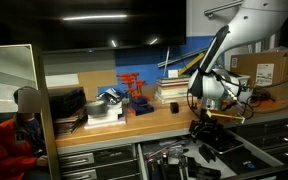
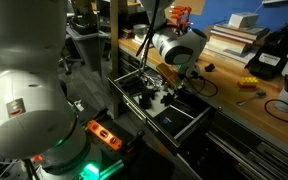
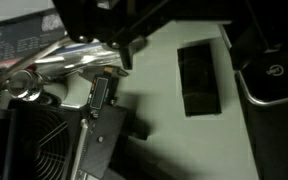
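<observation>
My gripper stands open over a grey drawer floor (image 3: 174,140) in the wrist view, with nothing held between its fingers. Below and between them lies a flat black rectangular block (image 3: 198,80), apart from the fingers. To its left is a digital caliper (image 3: 101,92) with a small display. In exterior view 1 the gripper (image 1: 206,126) hangs low over the open drawer (image 1: 144,163). Exterior view 2 shows the arm (image 2: 180,45) reaching down into that drawer; its fingertips are hard to make out there.
Shiny metal tools (image 3: 64,60) and a dark round grille (image 3: 52,145) crowd the left of the wrist view. A black device with a power symbol (image 3: 275,70) sits at right. Books (image 2: 236,38) and a yellow item (image 2: 248,83) occupy the wooden counter (image 1: 144,124).
</observation>
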